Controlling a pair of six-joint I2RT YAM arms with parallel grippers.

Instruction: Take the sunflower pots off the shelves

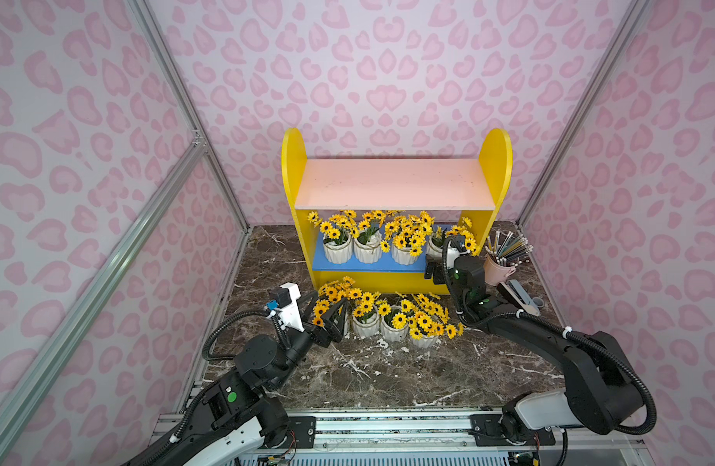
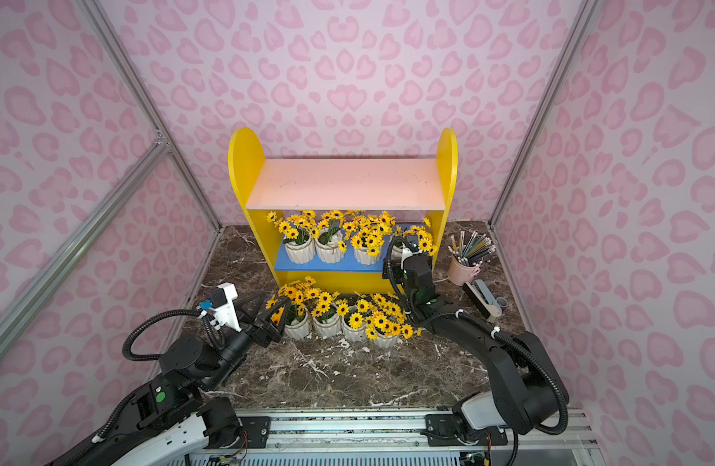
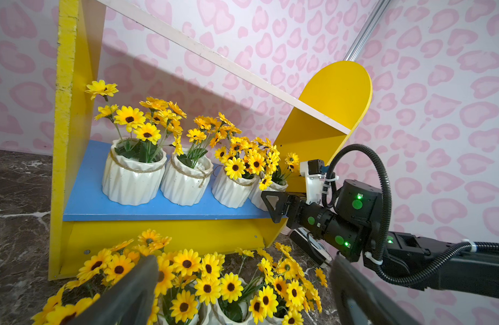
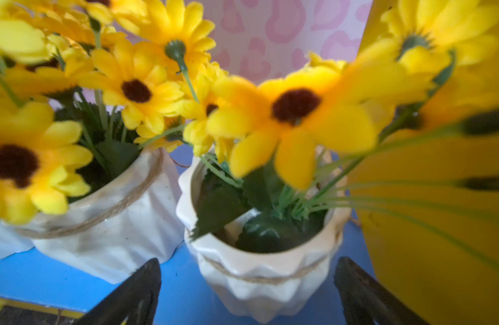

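Several white pots of sunflowers line the blue shelf (image 3: pixel 97 211). In the right wrist view, the rightmost pot (image 4: pixel 260 279) stands upright on that shelf, beside the yellow side panel. My right gripper is open in front of it, one finger on either side and neither seen pressing on it. Close by on the left is another shelf pot (image 4: pixel 114 243). More sunflower pots (image 1: pixel 365 326) stand on the marble table before the shelf. My left gripper is open near the left end of that row, with flowers visible beyond its gap.
The pink upper shelf (image 1: pixel 392 182) is empty and overhangs the pots. Yellow side panels (image 1: pixel 495 178) bound the shelf. To the right stand a pink cup of brushes (image 1: pixel 497 270) and a small grey-and-white item (image 1: pixel 519 297). The front of the marble table (image 1: pixel 396 380) is clear.
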